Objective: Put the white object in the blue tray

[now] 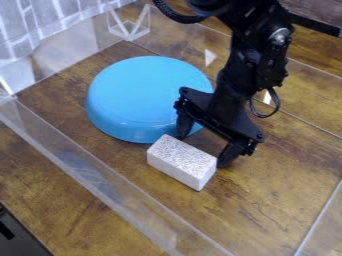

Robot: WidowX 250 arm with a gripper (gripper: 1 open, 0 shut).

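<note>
The white block [182,163], a speckled rectangular piece, lies on the wooden table just in front of the round blue tray [138,88], outside it. My black gripper [207,144] is low at the block's far right side, with its fingers [237,130] spread apart. Nothing is held between them. The gripper partly covers the tray's right edge. Whether a fingertip touches the block, I cannot tell.
A clear transparent wall [100,180] runs diagonally along the left and front. Bare wooden table [274,185] stretches to the right of the block. At the upper left stands a clear plastic structure [127,20].
</note>
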